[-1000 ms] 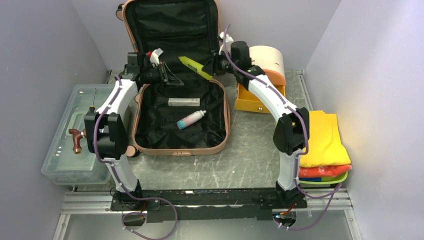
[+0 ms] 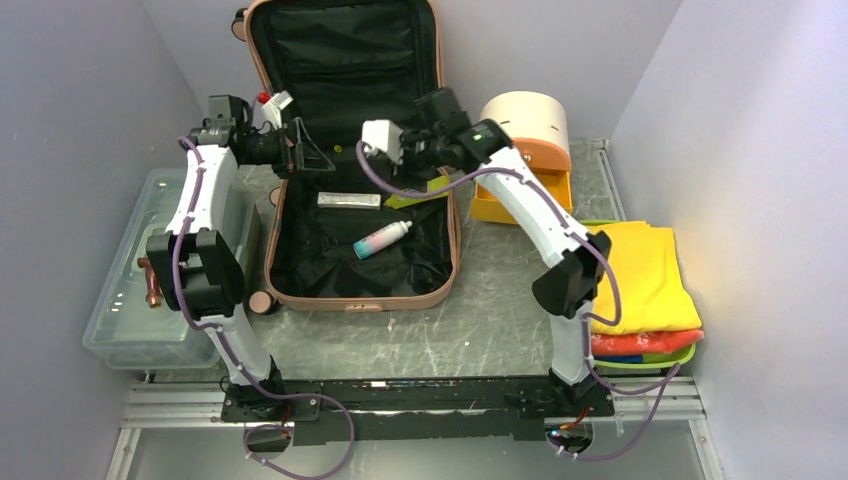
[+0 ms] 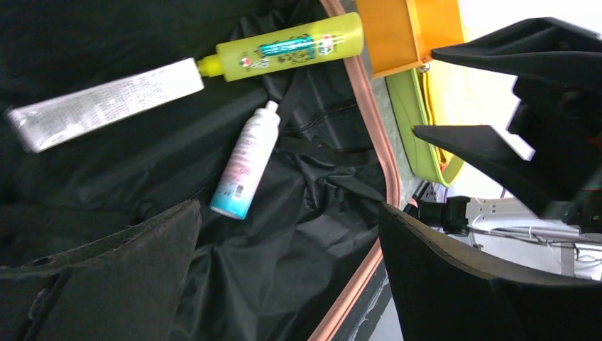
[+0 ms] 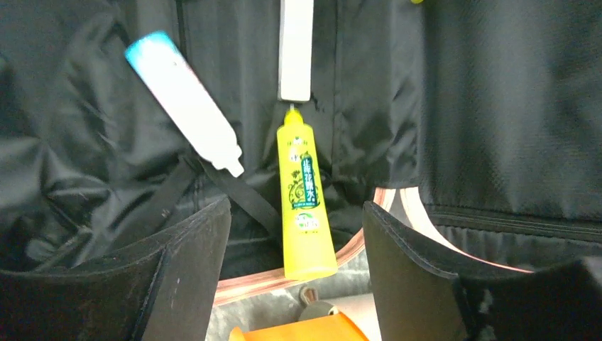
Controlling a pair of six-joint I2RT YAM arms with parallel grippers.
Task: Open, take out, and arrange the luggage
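Note:
The open suitcase [image 2: 270, 245] holds a yellow-green bottle [image 4: 305, 202], a pale box [image 2: 348, 200] and a white-and-teal spray can [image 2: 381, 239]. The bottle lies by the right rim, in line with the box; the can lies diagonally nearer the front. My left gripper hangs open over the left side of the case, nothing between its fingers. My right gripper is open above the right side, over the bottle, which shows between its fingers from above.
A cabinet with an open orange drawer [image 2: 495, 210] stands right of the case. A green basket of folded cloths [image 2: 640, 280] is at front right, a clear lidded box [image 2: 130, 300] at left. Bare table [image 2: 490, 320] lies front right.
The yellow bottle, earlier raised by my right gripper, now lies in the case. My right gripper came further left over the case. My left gripper has moved slightly left.

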